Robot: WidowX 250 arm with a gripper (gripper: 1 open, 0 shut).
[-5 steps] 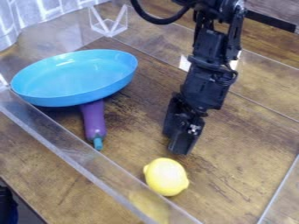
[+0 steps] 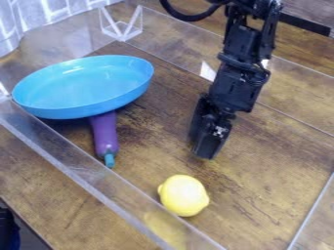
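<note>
My black gripper [image 2: 212, 132] is low over the wooden board in the middle of the view, its fingers pointing down at or just above the surface, with no object visible at them. A blue bowl-like dish [image 2: 81, 86] sits at upper left, over a purple object [image 2: 104, 132] with a teal tip. A yellow lemon [image 2: 183, 194] lies below and left of my gripper, apart from it.
Clear plastic walls [image 2: 131, 205] edge the workspace at left and bottom. A small clear plastic piece [image 2: 120, 21] stands at the back left. The board to the right of my gripper is clear.
Over the last second my gripper has shifted slightly up in the view, away from the lemon. The dish, purple object and lemon have not moved.
</note>
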